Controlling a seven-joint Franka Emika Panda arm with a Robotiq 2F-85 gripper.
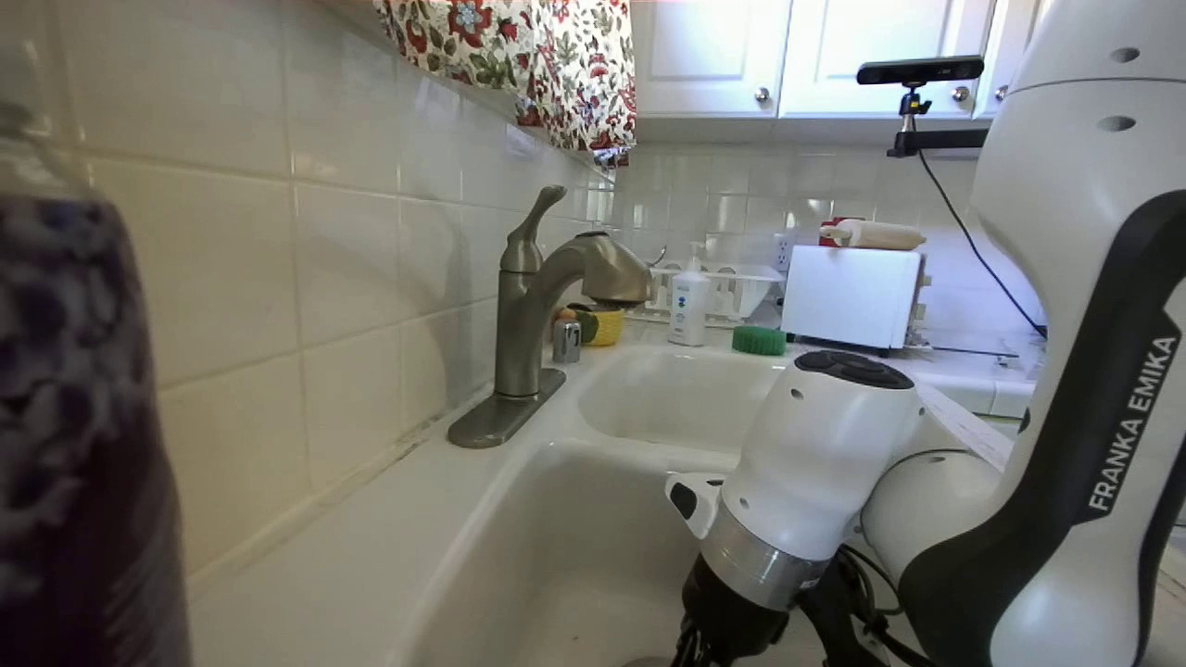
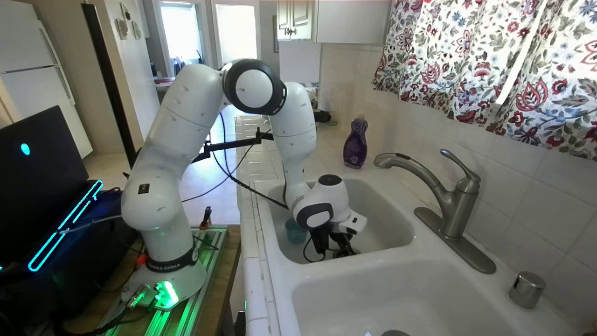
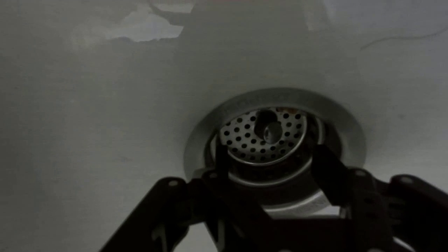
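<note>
In the wrist view a perforated metal strainer (image 3: pixel 247 136) with a small round knob (image 3: pixel 273 132) sits tilted inside the sink drain (image 3: pixel 355 145). My gripper is pointed down over the drain, its two dark fingertips apart, one toward each side of the opening. Nothing shows held between them. Whether either finger touches the strainer, I cannot tell. Exterior view 2 has the gripper (image 2: pixel 337 246) low inside the far basin (image 2: pixel 386 232), partly hidden by the basin's wall. Only its upper part shows at the bottom of exterior view 1.
A teal cup (image 2: pixel 295 230) stands in the same basin, close beside the gripper. The faucet (image 2: pixel 456 201) rises behind the sink, and a purple soap bottle (image 2: pixel 356 143) stands at its far corner. The near basin (image 2: pixel 380 291) looks clear apart from its drain.
</note>
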